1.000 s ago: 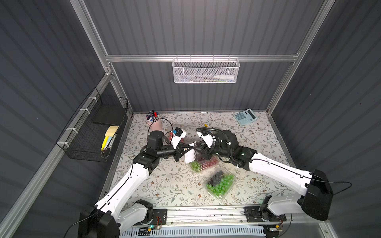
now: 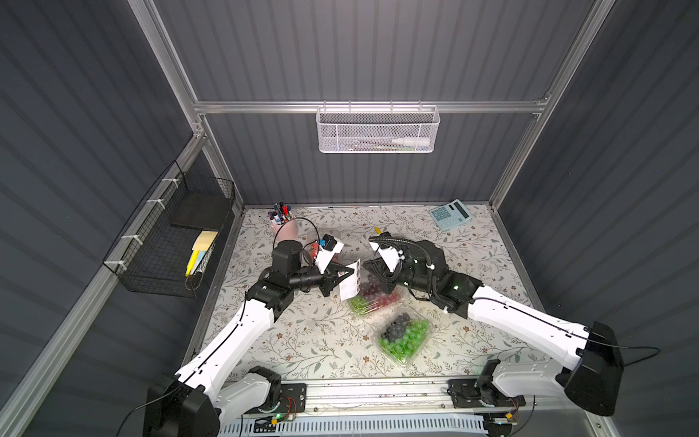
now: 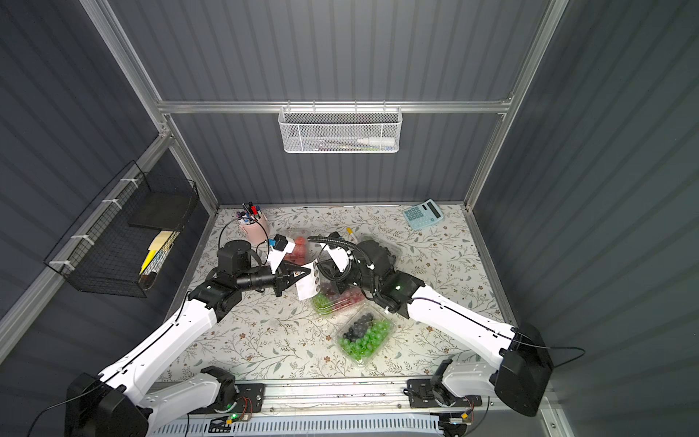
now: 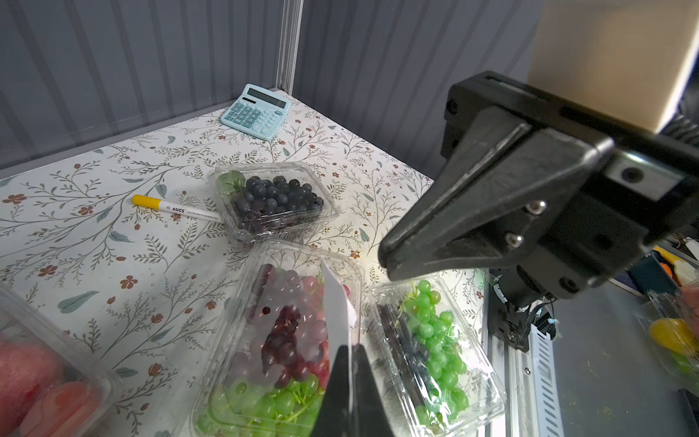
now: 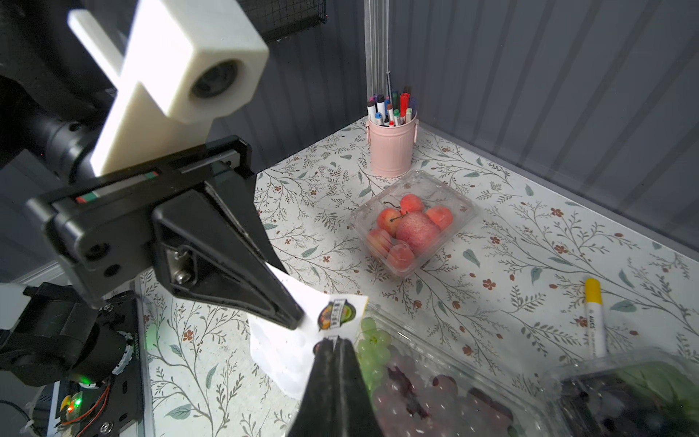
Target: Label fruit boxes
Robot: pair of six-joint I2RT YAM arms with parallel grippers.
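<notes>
My left gripper (image 2: 342, 273) is shut on a white label sheet with small printed fruit stickers, held upright over the table and seen edge-on in the left wrist view. My right gripper is shut, close to the sheet's right side; no label can be made out between its fingertips. Below lie boxes of red and green grapes (image 4: 284, 349), green and dark grapes (image 4: 437, 349), dark grapes (image 4: 276, 196) and red fruit (image 5: 411, 229).
A yellow-capped marker (image 5: 595, 317), a pink pen cup (image 5: 391, 149) and a calculator (image 2: 450, 215) sit toward the back. The table's front corners are fairly clear. A wire basket (image 2: 153, 262) hangs on the left wall.
My right arm has drawn slightly rightward, away from the sheet. My left gripper with the sheet is almost unmoved.
</notes>
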